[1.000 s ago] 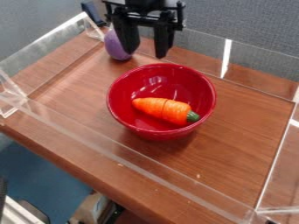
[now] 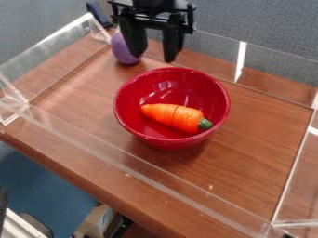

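A red bowl (image 2: 149,88) sits near the middle of the wooden surface, with an orange carrot (image 2: 170,114) with a green end lying inside it. Above and behind the bowl is the black gripper (image 2: 154,46), its two fingers apart with nothing visible between them. A purple object (image 2: 123,50), perhaps an eggplant, is at the back left, partly hidden behind the gripper.
Clear low walls (image 2: 243,56) edge the wooden table (image 2: 99,158). The table is bare to the right of the bowl and in front of it. The floor shows at the lower left.
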